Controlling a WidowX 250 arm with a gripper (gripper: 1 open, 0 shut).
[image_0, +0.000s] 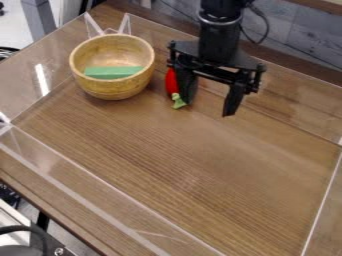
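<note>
The black gripper (211, 85) hangs over the back of the wooden table, its fingers spread open on either side. Beside its left finger, a red object with a green top (174, 90) lies on the table, partly hidden behind the gripper. To its left sits a yellow bowl (130, 51) with a green block (110, 73) inside.
The wooden table (187, 180) is clear across its front and right. A low wall runs along the back right. Dark cables show at the bottom left corner and the left edge.
</note>
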